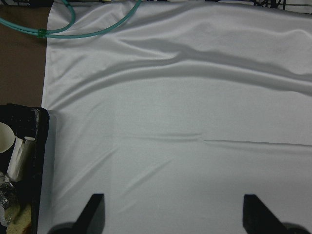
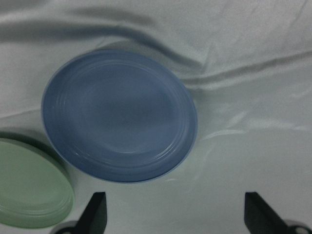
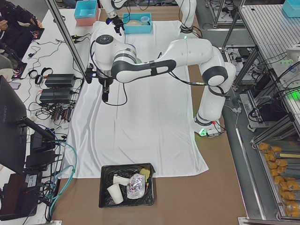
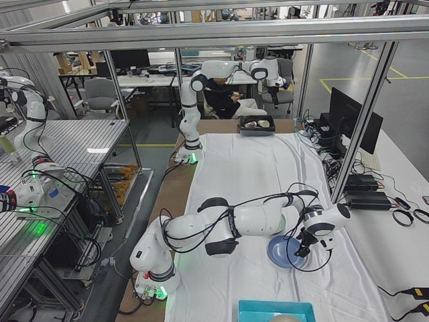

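My left gripper is open over bare white cloth, with nothing between its fingers; in the camera left view it is raised on the arm across the upper middle. A black bin (image 3: pixel 106 185) holds white cups (image 3: pixel 115 194), a foil-wrapped item (image 3: pixel 136 186) and a yellow piece. My right gripper stands open above the cloth beside a blue plate (image 2: pixel 119 114) and a green plate (image 2: pixel 29 185). Both plates are largely hidden behind my left arm in the camera left view.
A blue box (image 4: pixel 275 308) stands at the right arm's end of the table. The middle of the white cloth (image 3: pixel 136 131) is clear. A monitor (image 3: pixel 11 126), cables and electronics line one side, beside a metal post (image 4: pixel 355 161).
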